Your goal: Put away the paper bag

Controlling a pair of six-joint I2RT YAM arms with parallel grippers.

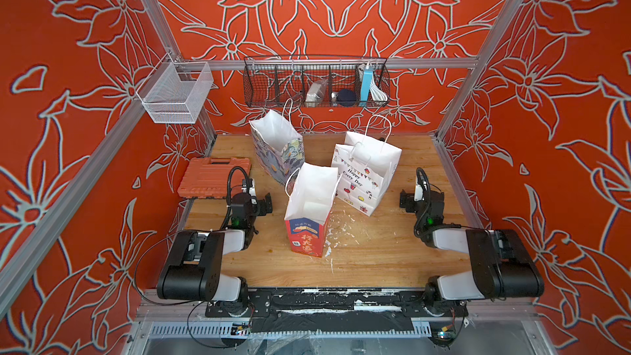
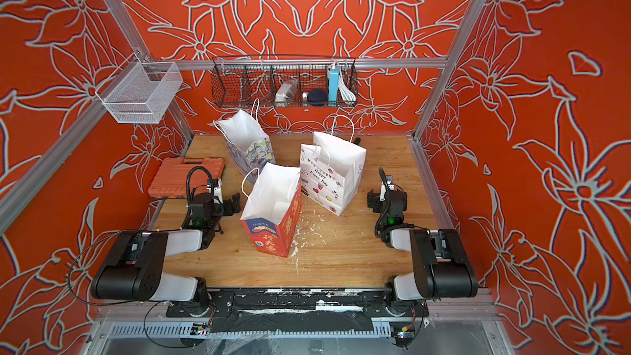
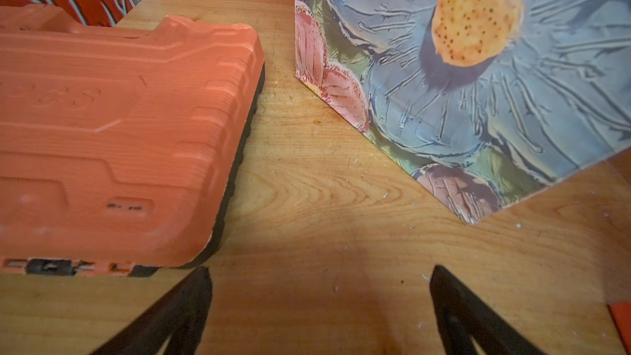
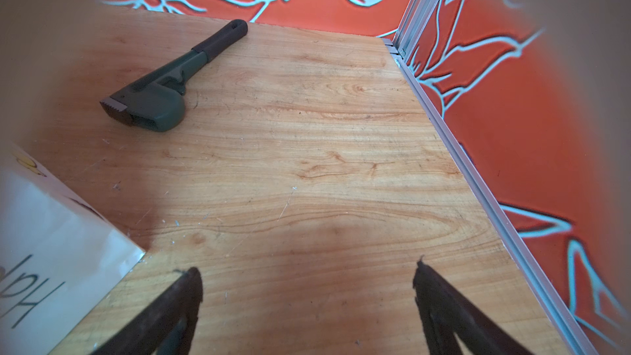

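Three paper bags stand open on the table: a red one with white inside (image 1: 305,236) at front center, a blue floral one (image 1: 276,151) behind left, and a white "Happy Every Day" one (image 1: 358,184) behind right. My left gripper is open and empty, facing the floral bag and beside the red bag. My right gripper is open and empty, right of the white bag, with bare table between its fingers.
An orange case (image 3: 111,131) lies at the left, and a dark pipe wrench (image 4: 157,102) behind the white bag. A black wire basket (image 1: 289,85) and a white mesh basket (image 1: 174,108) hang above the table. Paper scraps lie mid-table; the right back is otherwise clear.
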